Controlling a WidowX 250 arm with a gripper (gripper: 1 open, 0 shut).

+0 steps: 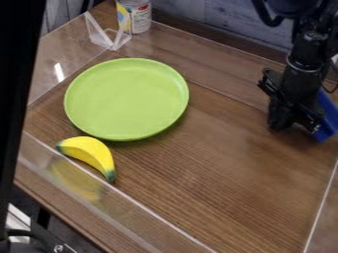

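Note:
The black gripper (280,117) is low over the right side of the wooden table (185,188), beside a blue object (326,121) at the right edge that it partly covers. Its fingertips are dark and bunched, and I cannot make out anything held between them; it looks shut. A green plate (126,97) lies on the left half of the table. A yellow banana (90,156) rests just below the plate, at the front left.
A can (133,16) stands at the back left, next to a small clear plastic item (106,35). Clear edging runs along the left side. The middle and front of the table are otherwise free.

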